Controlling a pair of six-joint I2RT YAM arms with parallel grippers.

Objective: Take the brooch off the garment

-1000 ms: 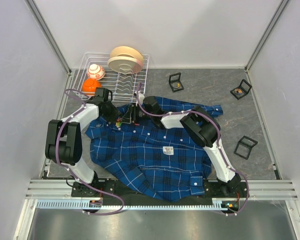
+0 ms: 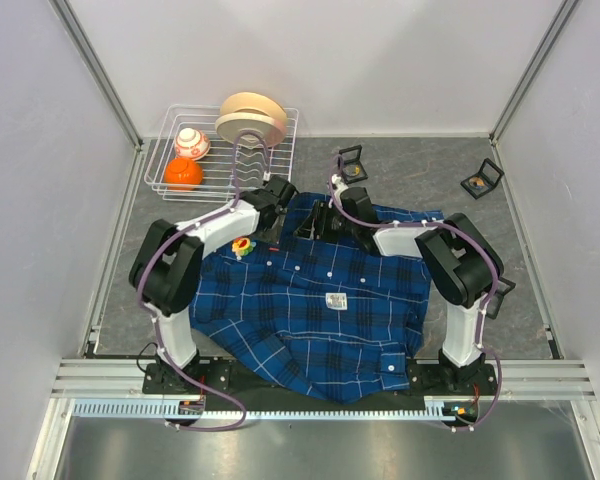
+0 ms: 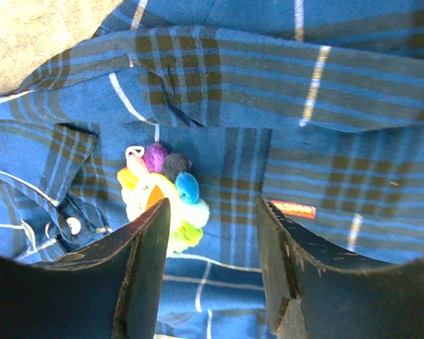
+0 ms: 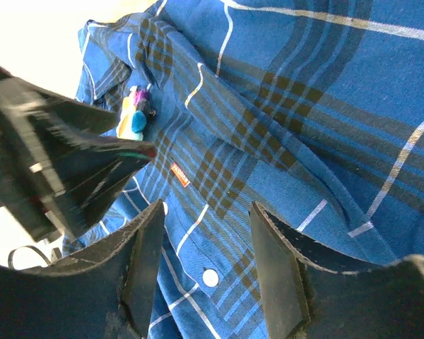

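Observation:
The colourful soft brooch [image 2: 242, 246] lies on the upper left of the blue plaid garment [image 2: 310, 340]. In the left wrist view the brooch [image 3: 155, 185] shows its yellow, white, purple and blue lobes, partly behind one finger. My left gripper is open above the cloth, just right of the brooch, with nothing between its fingers. Open and empty too, my right gripper hovers over the garment further right. In the right wrist view, the left gripper's dark fingers [image 4: 99, 176] partly cover the brooch [image 4: 131, 119]. How the brooch is fastened is hidden.
A white dish rack [image 2: 220, 180] with bowls and plates stands at the back left. Small dark open cases [image 2: 351, 164] lie at the back and right. On the garment are a red tag [image 3: 293, 209] and white buttons [image 4: 210, 277]. Both grippers are close together.
Both grippers have moved right: the right one away from the brooch, the left one past it. The brooch stays on the garment, and the cloth's left edge is now covered by the left arm.

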